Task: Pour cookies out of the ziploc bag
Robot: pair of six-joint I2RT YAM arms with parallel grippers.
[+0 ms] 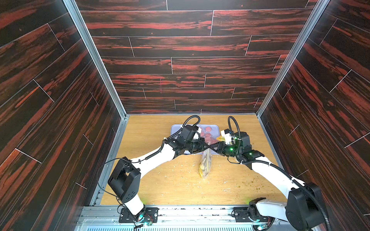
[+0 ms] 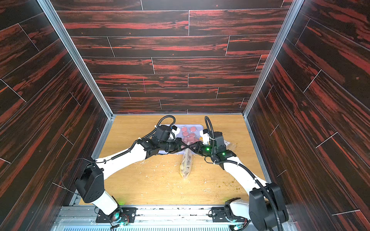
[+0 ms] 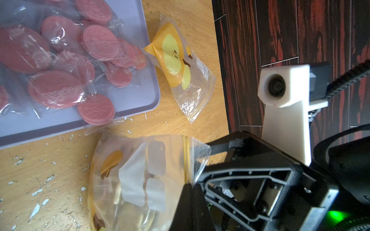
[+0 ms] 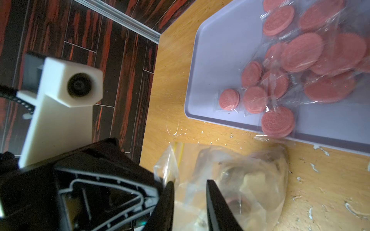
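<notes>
A clear ziploc bag [image 1: 205,165] with yellow print hangs upright from my left gripper. That gripper is shut on the bag's top edge by the yellow zipper line, as the left wrist view shows. Round shapes, apparently cookies, show through the plastic in the right wrist view. My right gripper stands part open at the bag's top, facing the left one, with bag plastic visible in the gap between its fingers. Behind the bag, a pale lilac tray [image 4: 227,38] bears several pink wrapped cookies [image 4: 301,52].
Another clear bag with yellow print [image 3: 177,63] lies on the table beside the tray, looking flattened. White flecks litter the wooden table [image 1: 161,188]. Open table lies in front of and to the left of the arms. The two grippers almost touch.
</notes>
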